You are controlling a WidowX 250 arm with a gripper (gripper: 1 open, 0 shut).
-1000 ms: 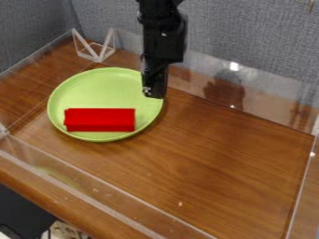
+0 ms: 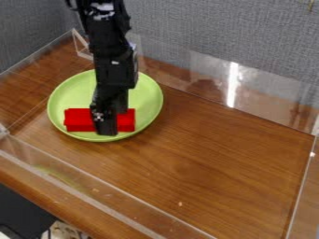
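Observation:
A red block (image 2: 77, 120) lies on a green plate (image 2: 145, 94) in the left half of the view. My black gripper (image 2: 107, 119) has come down over the block from above, its open fingers at the block and hiding its middle. The red shows on both sides of the gripper. Whether the fingers touch the block cannot be told.
The wooden surface (image 2: 212, 173) is bare to the right and front. A grey wall (image 2: 230, 37) runs along the back, with clear edging at the sides.
My gripper has moved down and to the left, from above the back of the plate onto the red block. The block and plate look unmoved.

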